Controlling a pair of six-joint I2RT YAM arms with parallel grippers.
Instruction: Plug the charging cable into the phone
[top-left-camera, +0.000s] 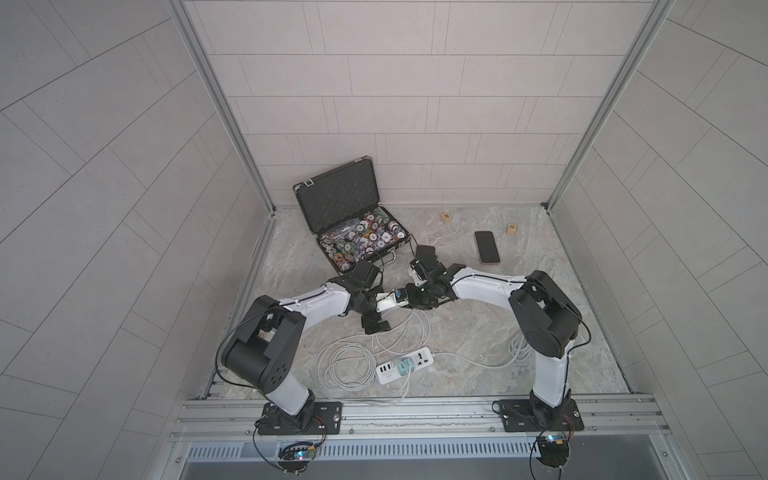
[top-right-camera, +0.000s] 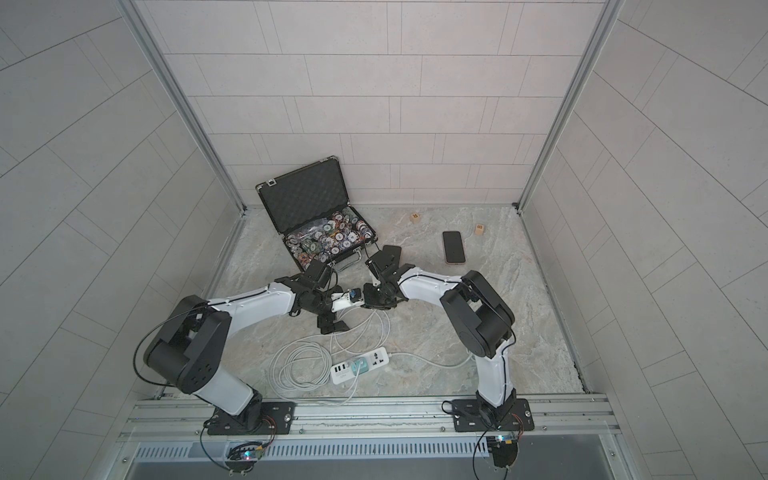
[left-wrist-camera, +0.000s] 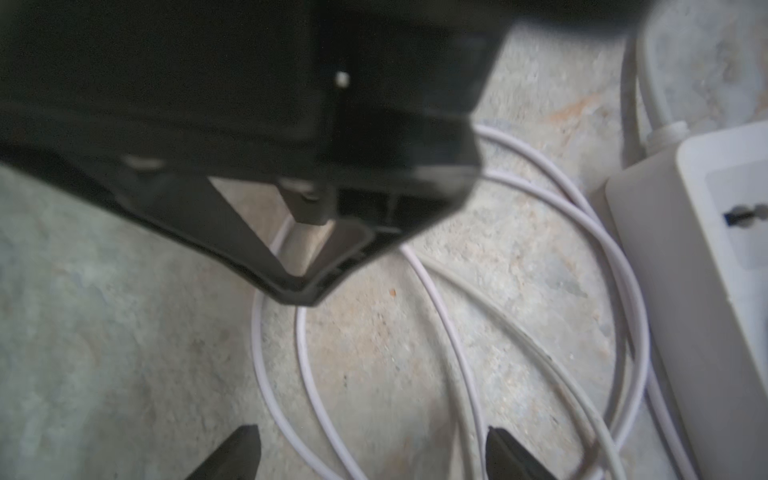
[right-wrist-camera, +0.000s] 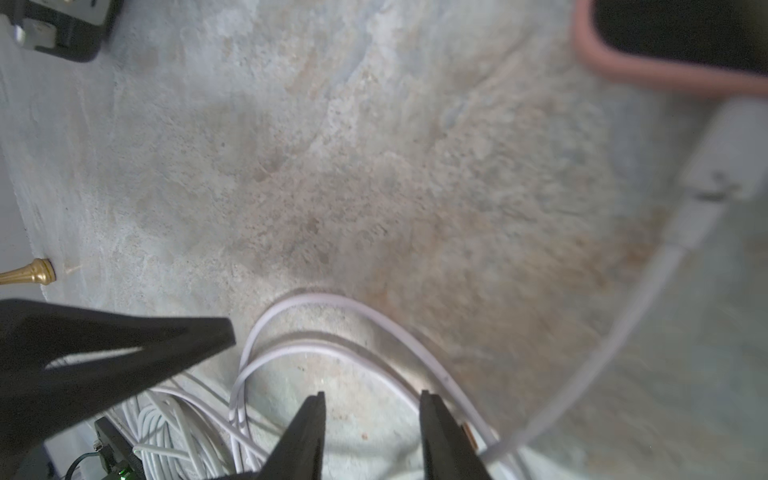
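A phone in a pink case shows at the upper right of the right wrist view. The cable's white connector meets its edge there; blur hides whether it is seated. From it the white cable runs down towards my right gripper, whose fingers stand apart and open. In the left wrist view my left gripper is open over loops of cable, gripping nothing visible. Another black gripper body covers the top of that view. From above, the arms nearly meet, and a dark phone lies partly behind the right one.
A second phone lies at the right, with two small wooden blocks behind. An open case of chips stands back left. A power strip and coiled cable lie in front.
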